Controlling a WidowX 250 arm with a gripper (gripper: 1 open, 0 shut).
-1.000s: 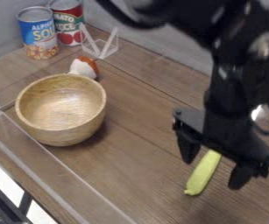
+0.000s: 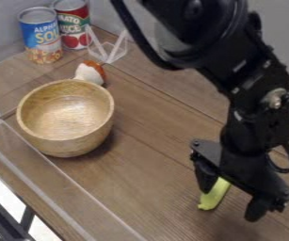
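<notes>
My black gripper (image 2: pixel 232 196) is low over the right part of the wooden table, fingers apart and open. A pale green elongated object (image 2: pixel 212 196) lies between and beneath the fingers, its upper end hidden by the gripper; I cannot tell whether they touch it.
A wooden bowl (image 2: pixel 64 129) sits at the left. Behind it are a white and orange item (image 2: pixel 91 72) and two cans, a blue one (image 2: pixel 43 40) and a red one (image 2: pixel 73 23). The middle of the table (image 2: pixel 144 141) is clear.
My gripper has moved downward over the green object, hiding more of it. The arm's upper links now show differently, further down. The objects on the table look unmoved.
</notes>
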